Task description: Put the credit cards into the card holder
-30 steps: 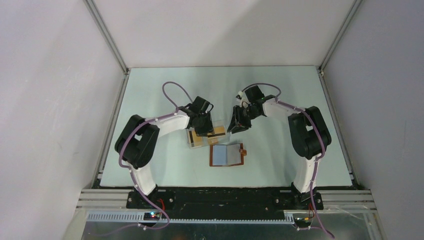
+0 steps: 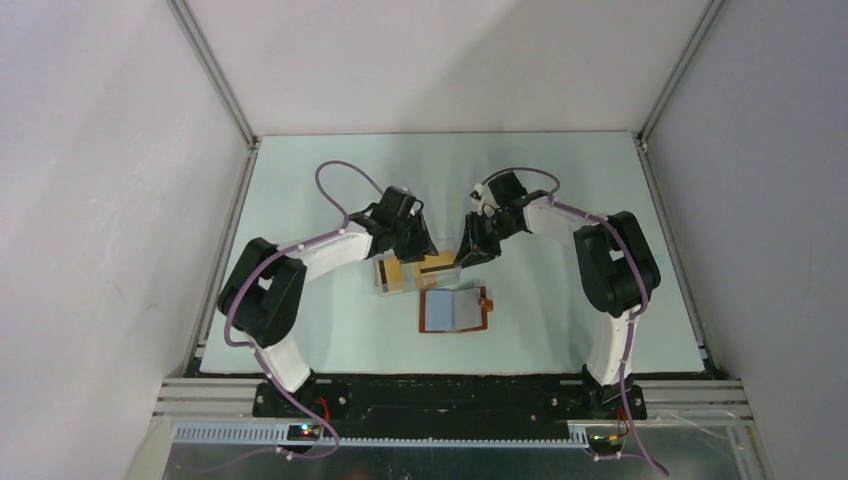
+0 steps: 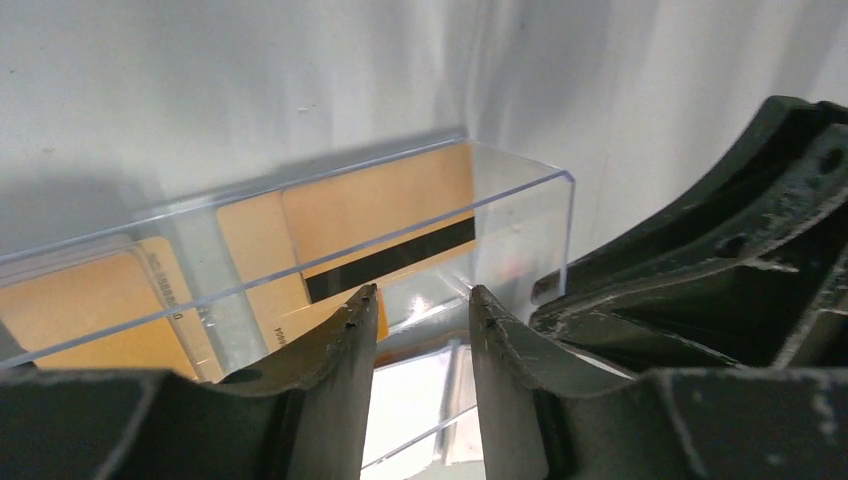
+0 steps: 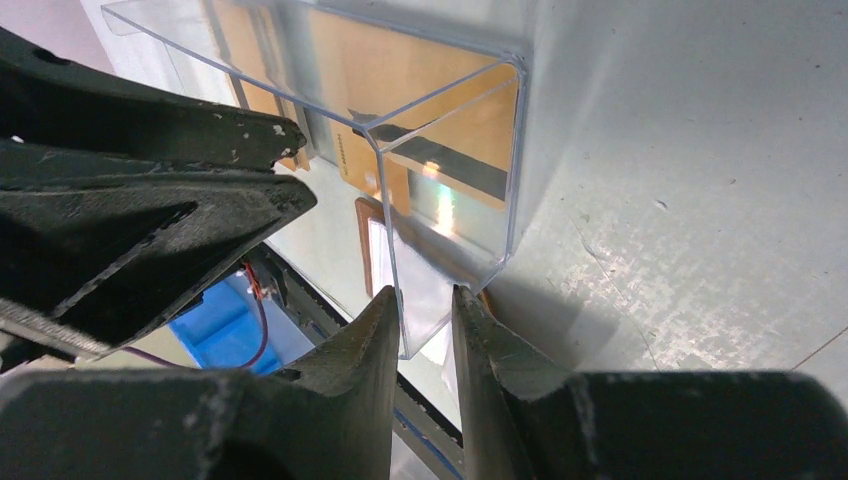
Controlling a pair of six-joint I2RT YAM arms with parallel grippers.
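Gold-coloured cards with dark stripes, including a left card [image 2: 391, 274] and a right card [image 3: 385, 210], lie in a clear open-topped box. South of it in the top view, the card holder [image 2: 422, 312] lies spread on the table, brown-edged with pale inner panels. My left gripper is open over the box's right part, nothing between its fingers. My right gripper is at the right end of the box, fingers a little apart, with the clear end wall [image 4: 450, 190] running between them. Whether they touch the wall, I cannot tell.
Both grippers are close together above the box, the right one's dark fingers [image 3: 690, 240] filling the right side of the left wrist view. The white table [image 2: 560, 320] is bare to the right and front of the card holder.
My left gripper has shifted slightly right and toward the back of the table, uncovering more of the left card. The right arm has barely moved, and the box stays in place.
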